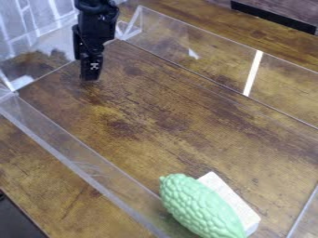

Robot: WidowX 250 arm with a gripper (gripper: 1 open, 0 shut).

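Note:
My black gripper (pixel 91 65) hangs at the upper left, inside the clear-walled enclosure, low over the wooden floor near its back left corner. It is small and dark here, and I see nothing held in it. A green bumpy toy vegetable (pixel 199 206) lies at the bottom right, beside a white block (pixel 231 191) that it partly hides.
Clear plastic walls (pixel 74 163) border the wooden floor (pixel 162 112), with a white strip (pixel 254 72) on the back right wall. The middle of the floor is empty. A dark object (pixel 280 9) sits beyond the enclosure at the top right.

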